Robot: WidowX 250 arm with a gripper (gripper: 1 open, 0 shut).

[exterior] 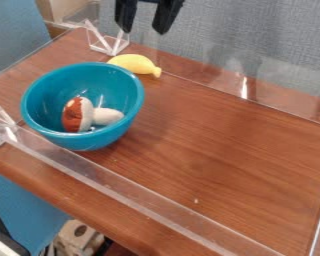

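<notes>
My black gripper [145, 14] hangs at the top of the view, open, with nothing seen between its two fingers, above and behind a yellow curved object [133, 64] lying on the wooden table. A blue bowl [83, 140] stands on the left of the table, holding a toy mushroom with an orange-and-white cap [77, 114] and a whitish stem [107, 116].
Clear plastic barriers [163, 200] run along the table's edges, with clear brackets at back and left. The right half of the wooden surface [230, 150] is bare. A grey wall stands behind.
</notes>
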